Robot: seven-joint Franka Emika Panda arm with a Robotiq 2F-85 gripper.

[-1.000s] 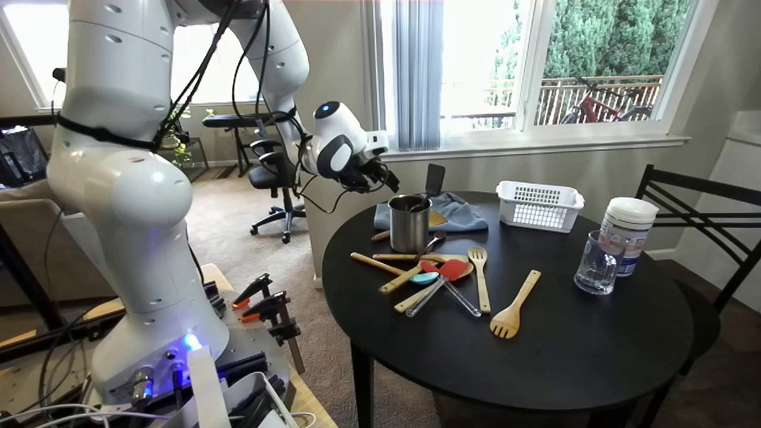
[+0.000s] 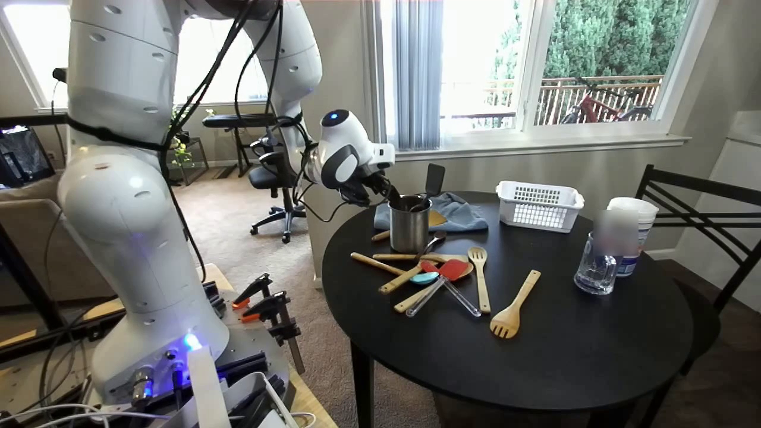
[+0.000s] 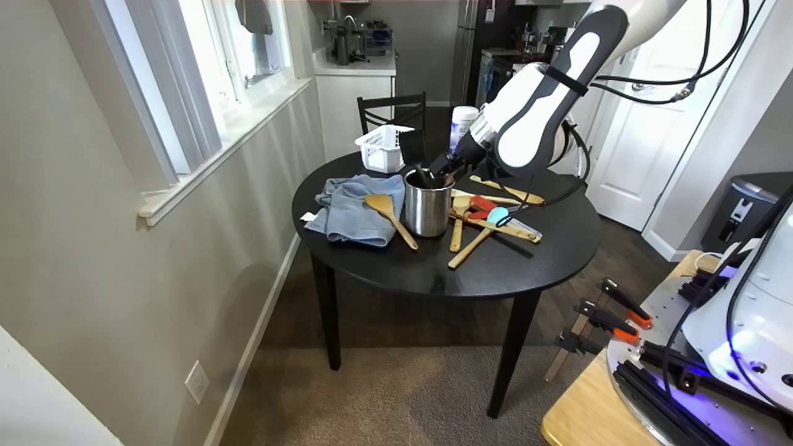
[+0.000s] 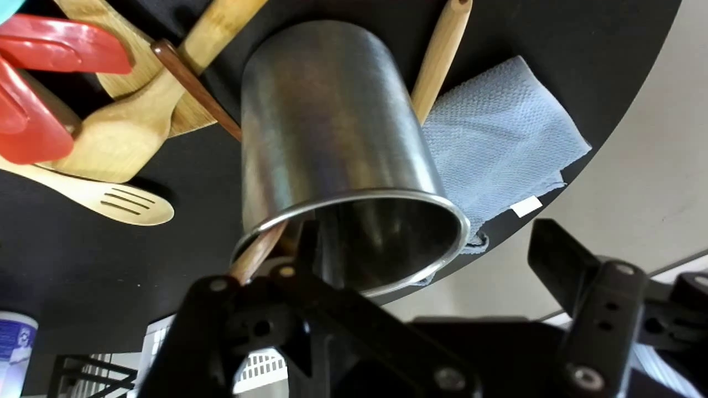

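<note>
A steel pot (image 2: 410, 227) stands upright near the table's window side. Out of its top rises a black spatula (image 2: 435, 179), and a wooden handle (image 4: 257, 253) leans against the rim in the wrist view. My gripper is open at the pot's mouth. One finger (image 4: 307, 246) overlaps the opening, while the other finger (image 4: 549, 242) lies outside the rim, over the wall in that view. Whether the first finger is below the rim, I cannot tell. Nothing shows held between them. In exterior view 2 the gripper (image 3: 444, 165) partly covers the rim.
Wooden and red-headed utensils (image 2: 453, 268) lie piled before the pot. A blue-grey cloth (image 3: 360, 208) with a wooden spatula (image 3: 383, 207) lies beside it. A white basket (image 2: 540, 205), a glass mug (image 2: 596, 271) and a white tub (image 2: 645, 210) stand farther off. The table's front right is clear.
My arm has reached forward and slightly down, bringing the gripper from above the pot's near side to its rim. The pot and the utensils on the table have stayed in place.
</note>
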